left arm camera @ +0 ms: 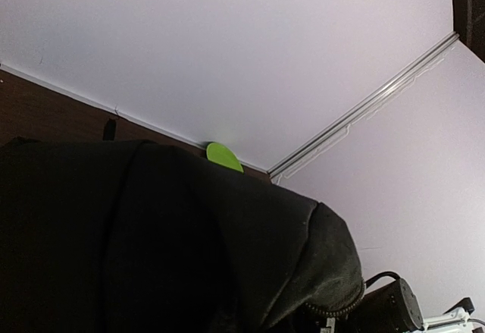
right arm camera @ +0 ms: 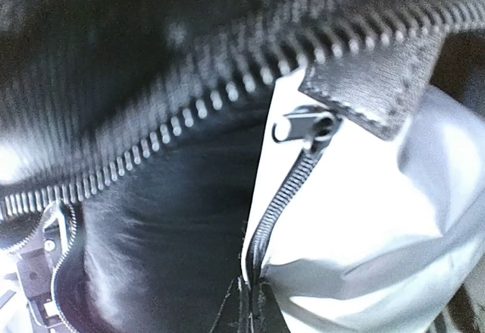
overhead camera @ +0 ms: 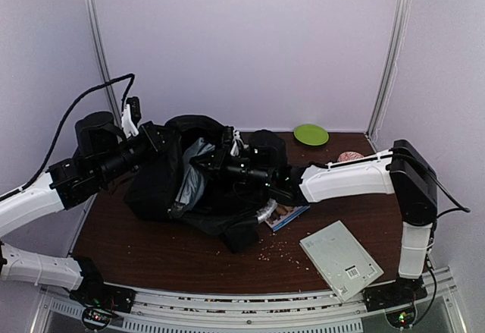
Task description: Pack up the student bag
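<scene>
The black bag (overhead camera: pixel 155 189) stands unzipped at the left of the table, its mouth facing right. My left gripper (overhead camera: pixel 162 136) is shut on the bag's upper left fabric; in the left wrist view black cloth (left arm camera: pixel 167 234) hides its fingers. A grey-white pouch (overhead camera: pixel 193 185) shows in the bag's mouth. My right gripper is shut on the thin zipped edge of that pouch, which hangs creased to its right in the right wrist view. The bag's toothed zipper (right arm camera: pixel 189 117) crosses above. What lies deeper in the bag is hidden.
A colourful book (overhead camera: pixel 286 217) lies partly under the bag's right side. The flat pale notebook (overhead camera: pixel 342 259) rests at front right. A green plate (overhead camera: pixel 311 134) is at the back, a pinkish item (overhead camera: pixel 349 156) beyond the right arm. Crumbs dot the front middle.
</scene>
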